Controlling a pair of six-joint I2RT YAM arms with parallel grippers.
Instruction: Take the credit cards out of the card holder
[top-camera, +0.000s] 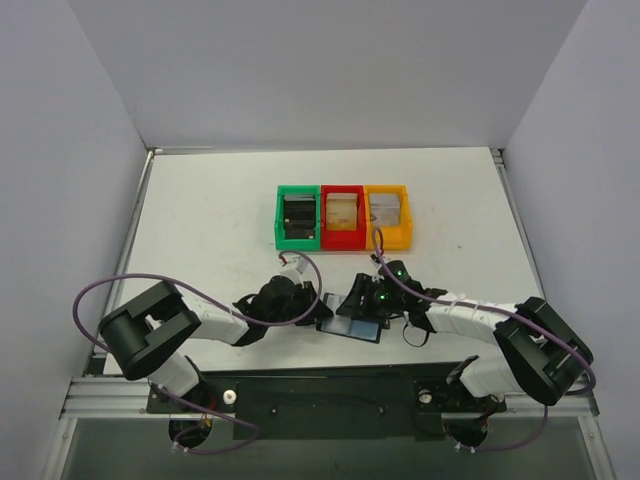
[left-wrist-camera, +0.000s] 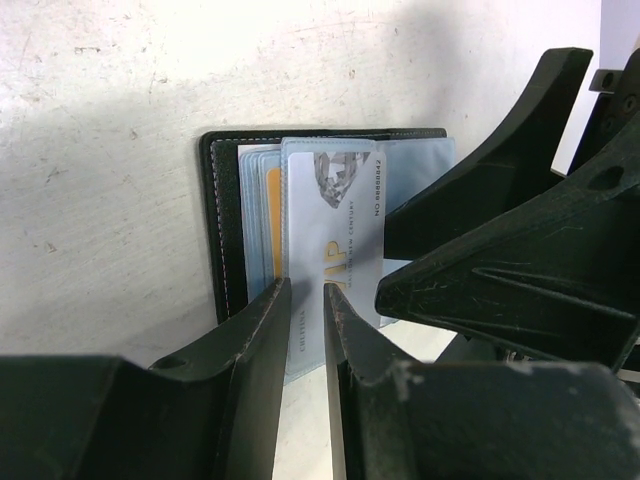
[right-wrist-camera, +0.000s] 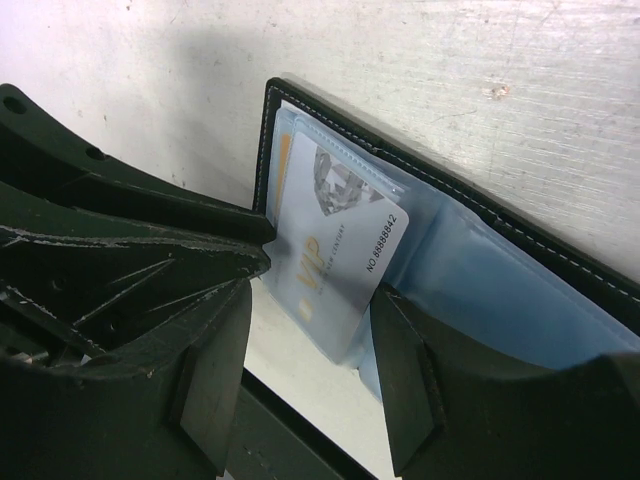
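The open black card holder (top-camera: 352, 330) lies flat at the front middle of the table, between both grippers. In the left wrist view its sleeves hold cards, topped by a white VIP card (left-wrist-camera: 334, 220), with an orange edge beneath. My left gripper has its fingertips at that card's left edge. In the right wrist view, my right gripper straddles the lower part of the VIP card (right-wrist-camera: 335, 230), one fingertip at its right edge beside the blue sleeves. Whether either grips it is unclear.
Green (top-camera: 282, 238), red (top-camera: 343, 242) and yellow (top-camera: 398, 238) trays with items stand behind the holder. The white table is clear at both sides and toward the back corners.
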